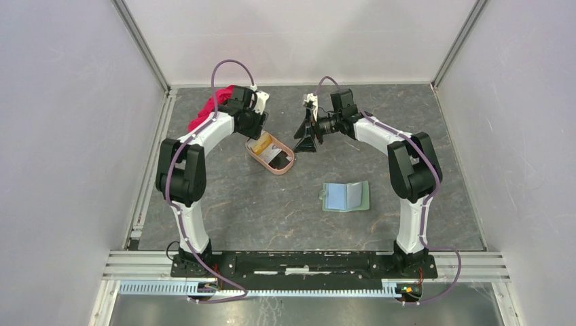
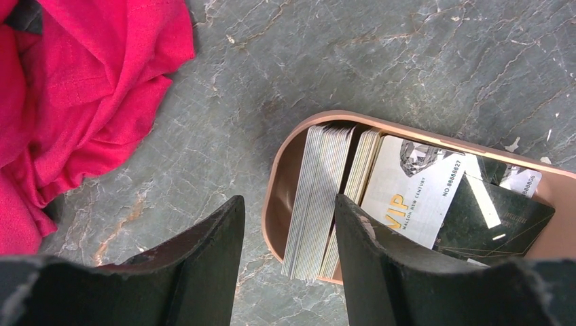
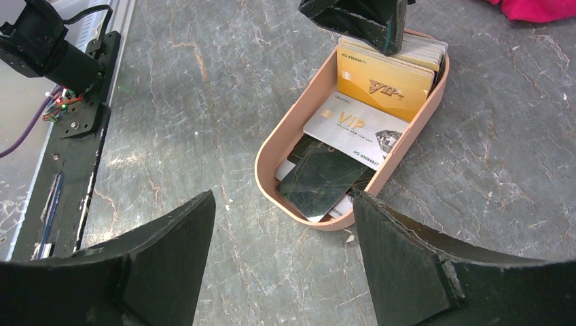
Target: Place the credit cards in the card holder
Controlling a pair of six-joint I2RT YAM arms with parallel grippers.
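Note:
The pink card holder (image 1: pixel 270 168) holds upright stacks of cards: pale ones (image 2: pixel 309 204) at one end, gold VIP cards (image 3: pixel 380 85) in front. A silver VIP card (image 3: pixel 346 125) and dark cards (image 3: pixel 319 180) lie in the rest of it. My left gripper is at the stacked end, its fingers either side of the end stack, shut with some width between; their exact contact is unclear. My right gripper stands open to the right of the holder, nothing between its fingers.
A red cloth (image 2: pixel 95 81) lies beyond the holder at back left. A green mat with a blue booklet (image 1: pixel 336 195) lies front right. The front middle of the grey table (image 1: pixel 258 217) is clear.

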